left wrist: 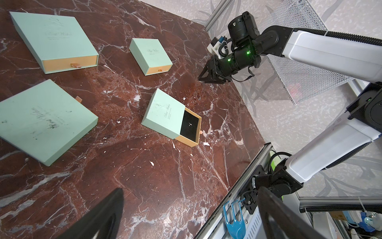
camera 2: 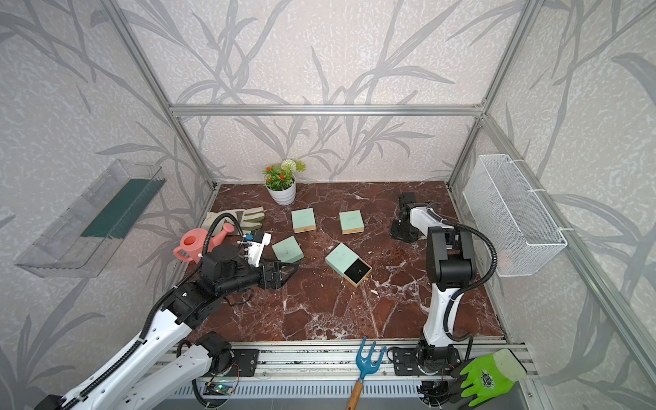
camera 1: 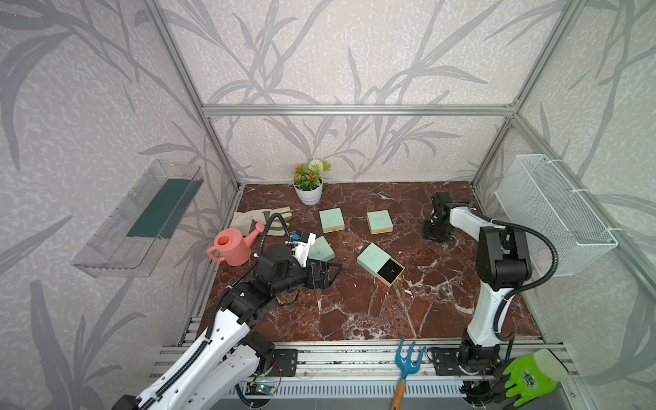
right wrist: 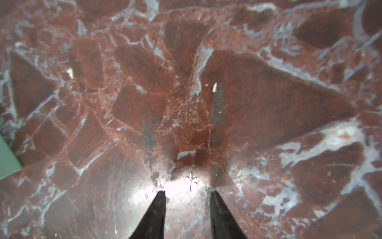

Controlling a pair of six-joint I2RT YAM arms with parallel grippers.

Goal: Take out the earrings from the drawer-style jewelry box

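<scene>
A mint jewelry box (camera 1: 373,259) has its drawer (left wrist: 194,135) pulled partly out. On the drawer's black lining lies a small light piece (left wrist: 189,124), T-shaped from here. In the right wrist view, a small silver cross-shaped piece, apparently an earring (right wrist: 191,181), rests on the marble. Just short of it, the fingertips of my right gripper stand apart, with nothing held between them. That gripper is low over the table's right side, away from the box. My left gripper hangs open and empty over the left part of the table.
Three shut mint boxes (left wrist: 151,55) (left wrist: 53,39) (left wrist: 43,119) stand left of and behind the open one. A flowerpot (camera 1: 311,194), watering can (camera 1: 232,246) and cloth gloves (camera 1: 249,220) occupy the left and back. A white wire basket (camera 1: 553,212) hangs at right. The front middle is clear.
</scene>
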